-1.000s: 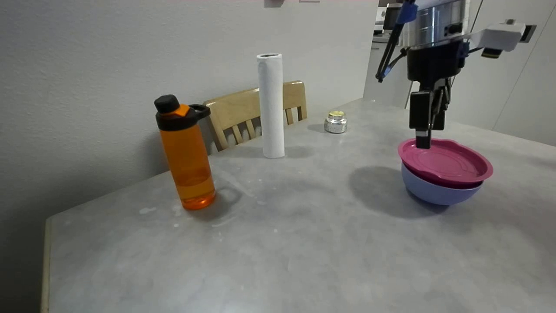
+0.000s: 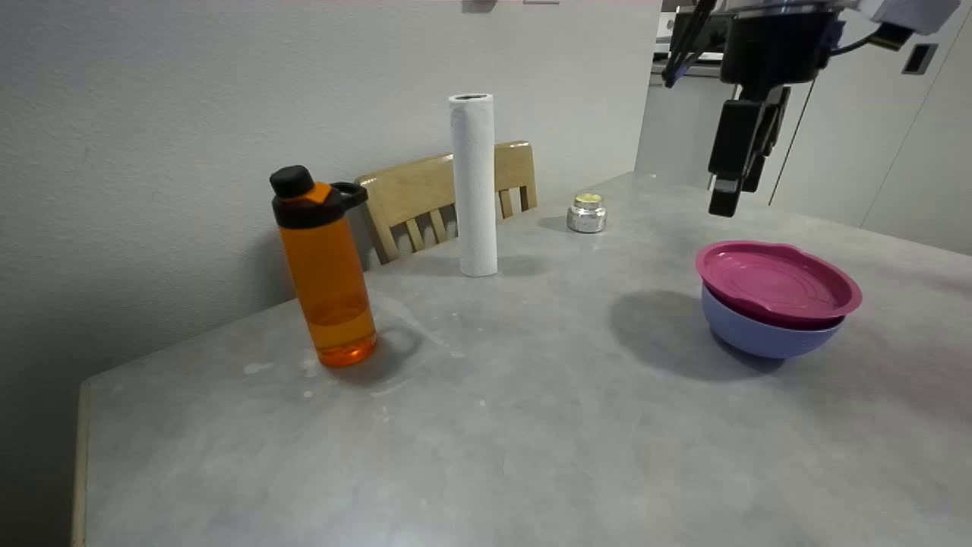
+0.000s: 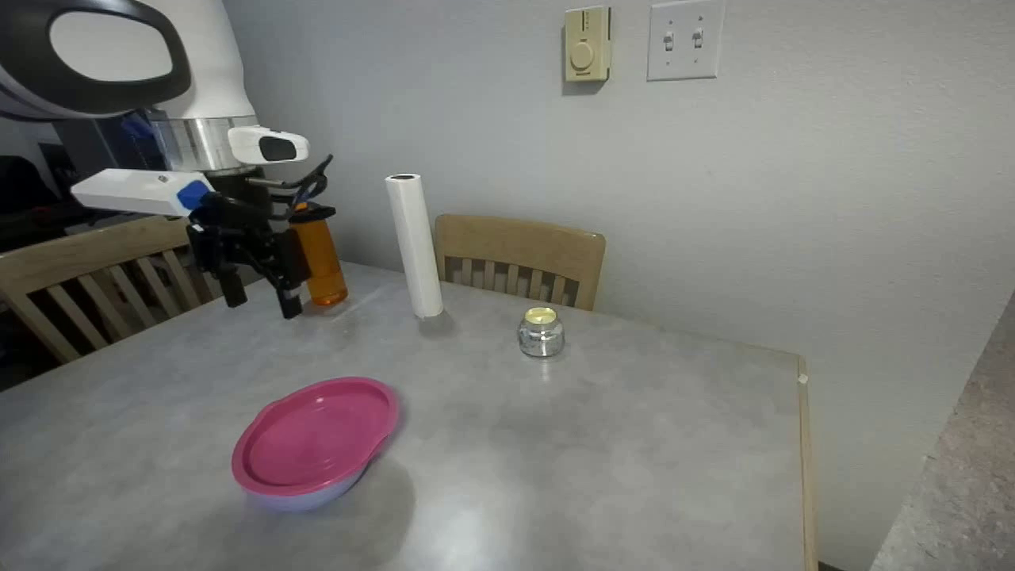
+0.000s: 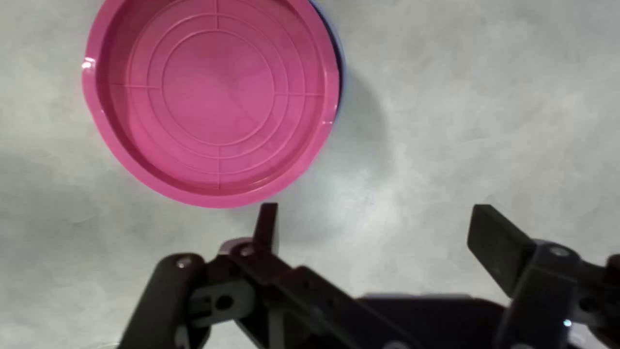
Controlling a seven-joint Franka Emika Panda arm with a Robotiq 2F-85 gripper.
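A pink lid [image 2: 779,278] rests slightly askew on a light blue bowl [image 2: 770,336] on the table. From the wrist view, the lid [image 4: 218,87] fills the upper left, with a sliver of the bowl [image 4: 338,49] showing at its right side. My gripper is open, its fingers wide apart and only bare table visible between them. It hangs above the table, clear of the lid and bowl. In exterior view 2, the gripper [image 3: 263,300] appears beyond the lid [image 3: 315,433].
An orange bottle [image 2: 328,282], a white paper roll [image 2: 474,187] standing upright, and a small glass jar [image 2: 587,215] with a yellowish top stand along the wall side. Wooden chairs [image 3: 518,243] stand behind the table [image 3: 618,457]. Its right part is clear.
My gripper has risen away from the lid and tilted a little. The lid, bowl, bottle, roll and jar have stayed in place.
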